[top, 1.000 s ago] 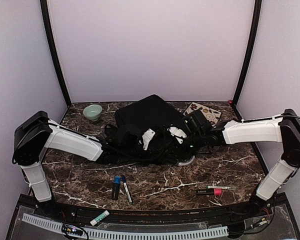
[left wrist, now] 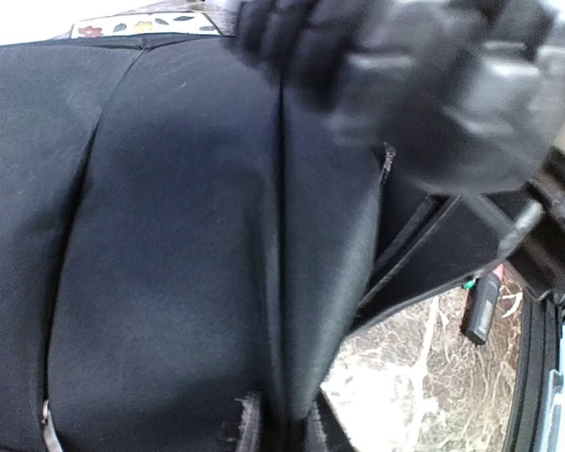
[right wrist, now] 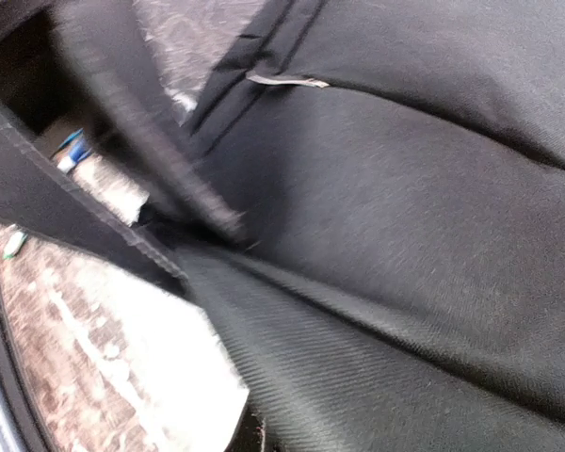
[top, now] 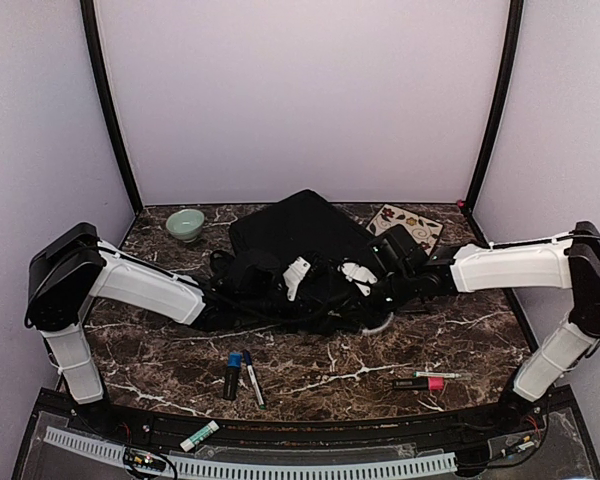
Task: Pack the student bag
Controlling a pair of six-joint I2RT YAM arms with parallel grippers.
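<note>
The black bag [top: 300, 220] lies at the middle back, its creased fabric filling both wrist views [left wrist: 169, 217] [right wrist: 405, 226]. My left gripper [top: 305, 310] and my right gripper [top: 350, 310] are low at its front, close together, largely dark against the fabric. In the left wrist view, blurred fingertips at the bottom edge meet a fold of fabric; how far they stand apart is unclear. The right gripper's fingers are mostly hidden behind fabric in its wrist view.
A green bowl [top: 185, 220] is at back left, a floral board [top: 400, 219] at back right. Markers [top: 231, 380] [top: 416, 383] lie on the front table. A glue stick [top: 199, 435] rests at the front edge.
The right arm has shifted slightly at the front of the bag and now sits a little lower in the top view. The left arm has barely moved.
</note>
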